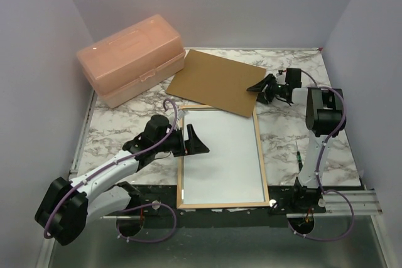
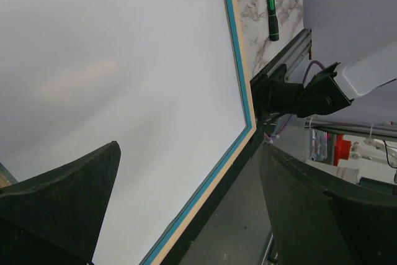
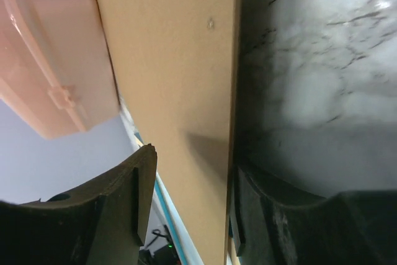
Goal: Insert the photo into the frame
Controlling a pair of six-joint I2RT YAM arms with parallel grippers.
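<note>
A white photo frame insert (image 1: pixel 220 155) with light wood border lies front centre, its blue inner edge showing in the left wrist view. My left gripper (image 1: pixel 191 142) hangs open over its left part. A brown board (image 1: pixel 213 80) lies behind the frame, overlapping its back edge. My right gripper (image 1: pixel 259 91) is at that board's right edge; in the right wrist view its fingers straddle the edge (image 3: pixel 214 141), part open. Whether they grip it cannot be told.
A pink box (image 1: pixel 129 54) sits at the back left. A green-handled tool (image 1: pixel 299 161) lies on the marble right of the frame. Walls bound the table.
</note>
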